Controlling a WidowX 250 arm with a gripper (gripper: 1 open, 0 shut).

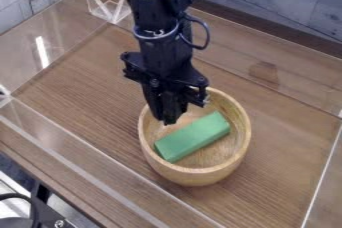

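Note:
A round light wooden bowl [219,164] sits on the wooden tabletop, holding a green rectangular block [193,136] that lies slanted inside it. My dark gripper [168,112] hangs over the back left rim of the bowl, above and behind the block. Its narrow tip points down; whether it is open or shut is hard to make out.
The wooden table [75,92] is clear to the left and right of the bowl. Pale walls or edges border it at the back and right, and some dark cabling shows at the lower left corner.

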